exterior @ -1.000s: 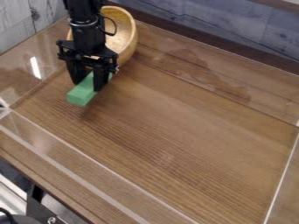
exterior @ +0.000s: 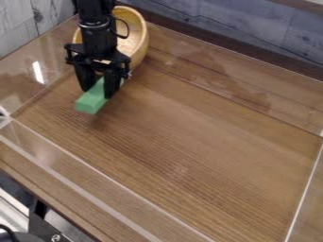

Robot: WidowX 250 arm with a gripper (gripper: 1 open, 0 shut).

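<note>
My black gripper (exterior: pixel 98 74) is at the upper left of the view, coming down over the wooden table. It is shut on a green object (exterior: pixel 91 99), which it holds tilted just above or on the tabletop; whether the object touches the wood I cannot tell. The fingertips partly hide its upper end.
An orange-tan bowl (exterior: pixel 131 36) stands at the back left, behind the gripper. The wooden table (exterior: pixel 202 151) is otherwise clear across the middle and right, with its edges at the lower left and far right.
The gripper and the green object have shifted very slightly; otherwise little differs from a second ago.
</note>
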